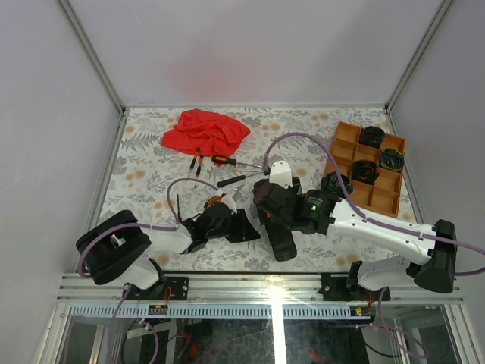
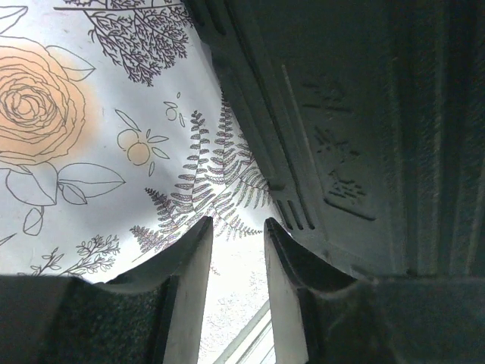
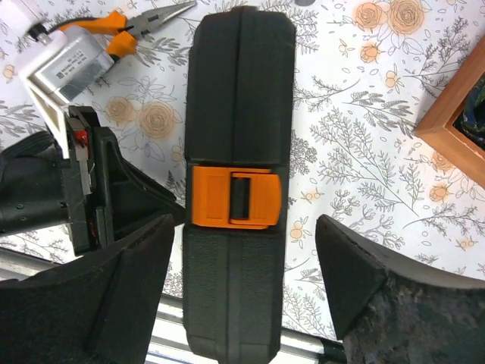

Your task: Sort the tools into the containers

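A long black case (image 3: 239, 114) with an orange latch (image 3: 235, 199) stands on edge across the middle of the right wrist view. In the top view the near end of the case (image 1: 281, 244) shows, the rest hidden under the right arm. Directly above the case, my right gripper is open, its fingers to either side of the latch in view. My left gripper is partly open beside the case, with nothing between its fingertips; the case (image 2: 341, 144) fills the right of that view. Pliers with orange handles (image 3: 120, 24) lie left of the case's far end.
Screwdrivers (image 1: 224, 160) and a black-handled tool (image 1: 231, 181) lie behind the arms, near a red cloth (image 1: 204, 133). A wooden compartment tray (image 1: 387, 182) holding several dark-lined cups stands at the right. Bare table separates tray and case.
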